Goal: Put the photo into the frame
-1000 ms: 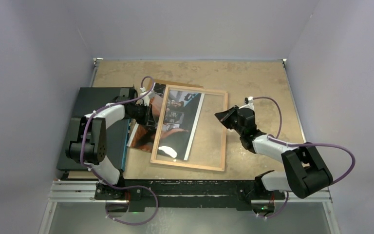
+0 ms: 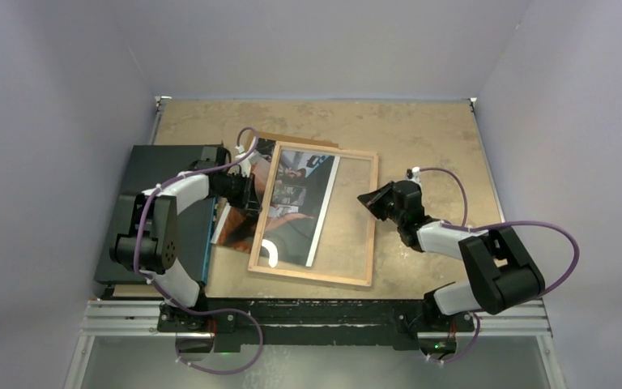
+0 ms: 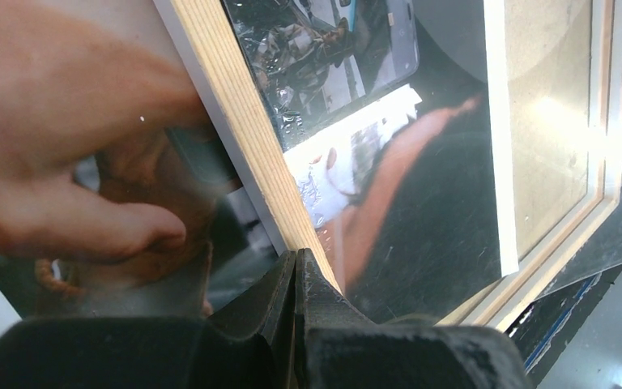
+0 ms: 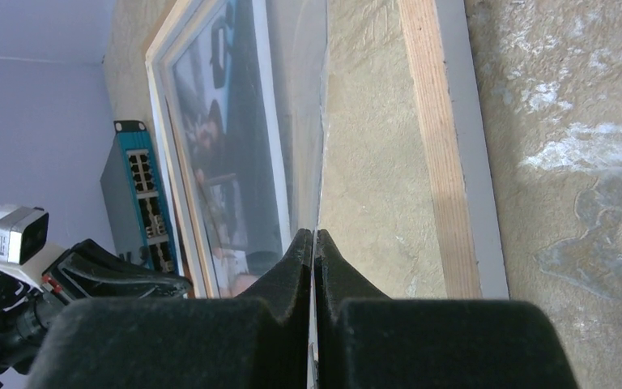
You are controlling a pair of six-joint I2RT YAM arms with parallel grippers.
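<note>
The wooden frame [image 2: 312,278] lies flat and slightly turned mid-table. Inside its left part shows a dark photo with a white edge strip [image 2: 324,211]; the frame's left rail [image 3: 243,130] lies across the picture. More picture [image 2: 237,229] sticks out to the left. My left gripper is shut, its tips against that rail, nothing showing between them. Over the frame's right side, my right gripper is shut. A clear sheet [image 4: 300,105] has its edge running down to the right fingertips; I cannot tell whether they pinch it.
A dark box [image 2: 142,231] stands at the left under the left arm. Brown board [image 2: 291,138] shows behind the frame's upper left edge. The table [image 2: 429,130] is bare at the back right. Purple cables [image 2: 551,224] loop around both arms.
The right arm has shifted slightly left, its gripper staying near the frame's right rail. The glare at the lower left has changed shape, and the frame has edged slightly left. The left arm looks still.
</note>
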